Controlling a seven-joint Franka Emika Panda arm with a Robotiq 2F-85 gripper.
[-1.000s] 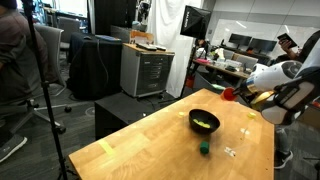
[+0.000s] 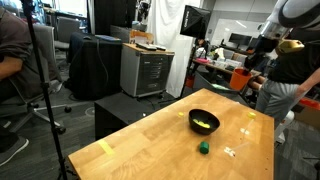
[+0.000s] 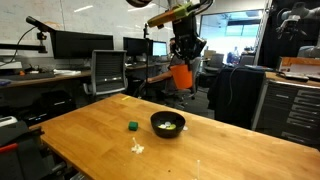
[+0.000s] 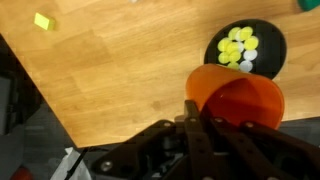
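Observation:
Raised above the table's far side, my gripper [image 3: 184,58] is shut on an orange-red cup [image 3: 181,77]. The wrist view looks into the cup [image 4: 240,92] from its mouth, with the black fingers at its near rim; no contents show inside. Below stands a black bowl [image 2: 204,128] on the table, apart from the cup. In the wrist view the bowl [image 4: 274,48] has several yellow and white pieces in it, and the cup hides a little of its lower edge.
A green block [image 3: 133,126] lies on the wooden table [image 3: 85,125] near the bowl. A white piece [image 3: 138,146] and a small yellow block [image 4: 43,21] are on the tabletop too. Much of the table is bare. Chairs and a cabinet [image 2: 143,70] stand beyond it.
The bowl and green block have stayed put.

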